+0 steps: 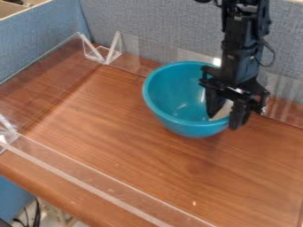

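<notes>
A teal bowl [178,102] sits on the wooden table [119,160] toward the back right. My black gripper [231,105] is low at the bowl's right side, its fingers at the rim and partly over the inside, where something pale shows behind them. Whether the fingers are shut on the rim or on anything else cannot be made out.
Grey padded walls stand behind and at the left. A clear plastic bracket [102,51] is at the back left, and another clear piece lies at the left edge. Cables hang below the front-left edge. The table's left and front are otherwise clear.
</notes>
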